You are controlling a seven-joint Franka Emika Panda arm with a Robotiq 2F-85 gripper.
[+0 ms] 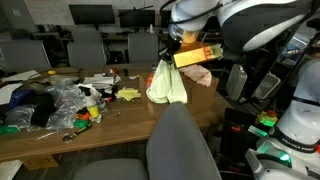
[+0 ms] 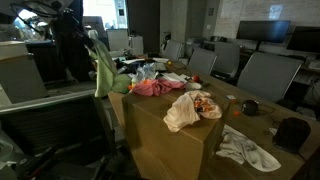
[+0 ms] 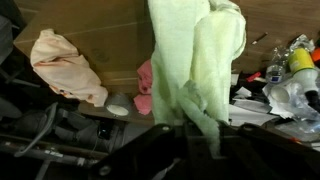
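A pale green cloth (image 1: pixel 168 85) hangs bunched at its top from my gripper (image 1: pixel 172 57), its loose end dangling downward. In exterior view 2 the same cloth (image 2: pixel 105 73) hangs at the left, beside the brown wooden surface (image 2: pixel 160 122). The wrist view has the cloth (image 3: pixel 195 50) spread across the middle, covering much of my fingers; the fingers are shut on a gathered fold of it.
A pink cloth (image 2: pixel 155 87) and a peach-white cloth (image 2: pixel 193 109) lie on the wooden surface, and a grey cloth (image 2: pixel 245 149) farther right. Plastic bags (image 1: pixel 62 104), bottles and tools crowd the left side of the table in exterior view 1. Office chairs stand behind.
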